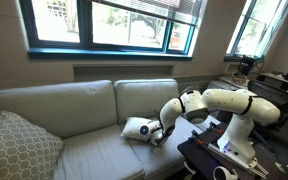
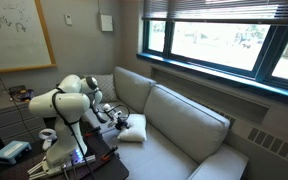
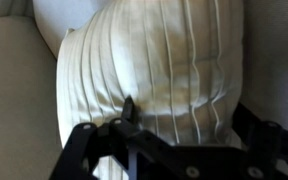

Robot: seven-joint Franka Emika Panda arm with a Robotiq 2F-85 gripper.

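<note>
A white cushion with pleated stripes (image 3: 134,55) fills most of the wrist view. In exterior view 1 this cushion (image 1: 134,127) lies on the seat of the light sofa (image 1: 88,152), and exterior view 2 shows the cushion (image 2: 136,127) near the sofa's backrest. My gripper is open, its fingers apart at the lower part of the wrist view and over the cushion's near side. Whether the fingertips press into the fabric, I cannot tell. From exterior view 1, the gripper (image 1: 156,139) is low at the cushion's right side, and the arm partly hides it.
A patterned grey cushion (image 1: 20,146) leans at the sofa's left end. The sofa's backrest (image 1: 56,108) rises behind the white cushion. My arm's base stands by a dark table (image 1: 206,153) at the right. Bare seat lies left of the white cushion.
</note>
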